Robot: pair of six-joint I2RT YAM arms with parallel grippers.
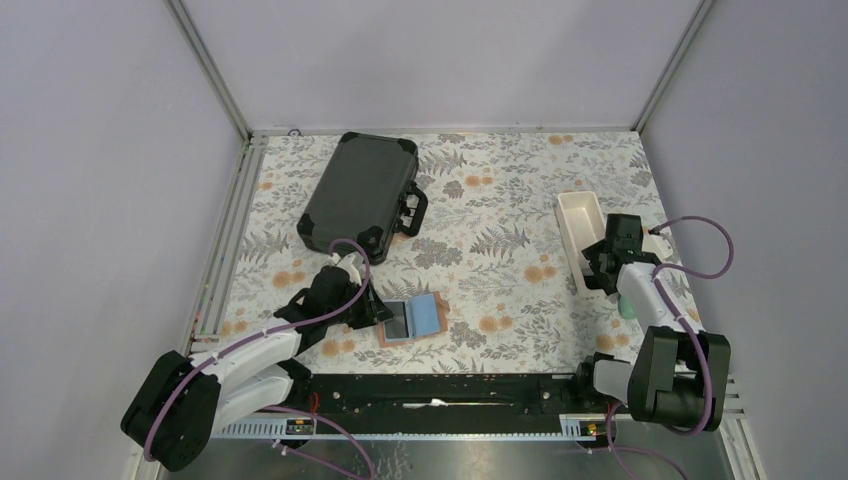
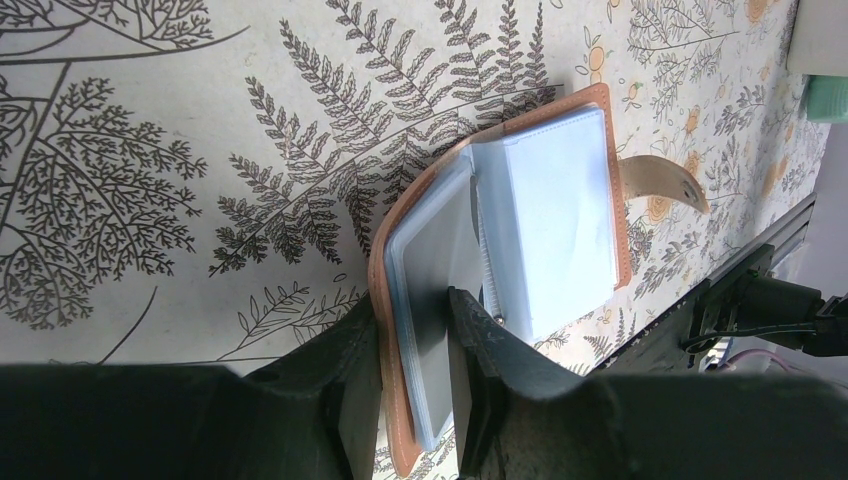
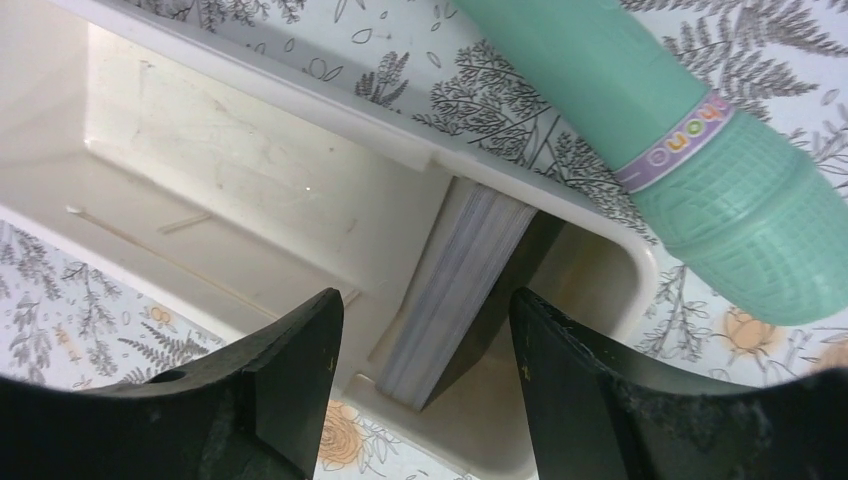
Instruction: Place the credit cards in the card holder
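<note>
The card holder (image 1: 424,314), tan with pale blue sleeves, lies open on the floral mat at front left. My left gripper is at its left end, fingers either side of the edge; how tightly they close is unclear. A stack of cards (image 3: 450,300) stands on edge, slanted, at one end of a cream tray (image 3: 240,170). My right gripper hangs over that stack, open, its fingertips on either side of it.
A black case (image 1: 355,190) lies at the back left. A mint bottle (image 3: 700,180) lies beside the tray at the right. The middle of the mat is clear.
</note>
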